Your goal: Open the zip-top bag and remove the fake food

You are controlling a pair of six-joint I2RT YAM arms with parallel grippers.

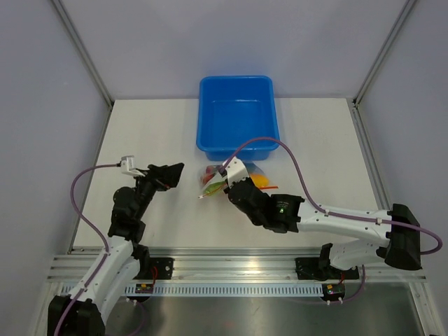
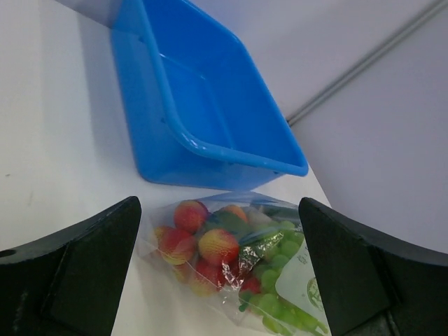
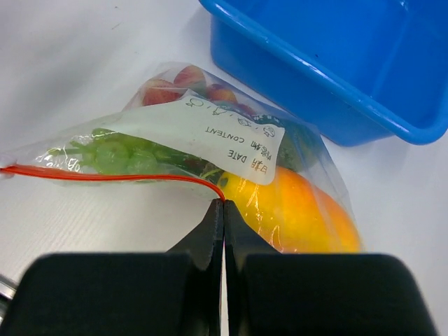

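The clear zip top bag (image 3: pixel 203 136) holds fake food and has a red zip strip (image 3: pixel 112 176) along its near edge. In the right wrist view, my right gripper is shut on this edge, where the strip bends at the fingertips. Inside are green grapes (image 3: pixel 122 155), a yellow-orange piece (image 3: pixel 297 210) and several red-orange fruits (image 2: pixel 218 247). A white label (image 3: pixel 217 133) covers part of the bag. My left gripper (image 1: pixel 173 176) stands open to the left of the bag, nothing between its fingers. The right arm hides much of the bag from above.
Just behind the bag stands an empty blue bin (image 1: pixel 238 115), its front wall close to the bag. White table (image 1: pixel 322 161) lies clear on the right and at the far left.
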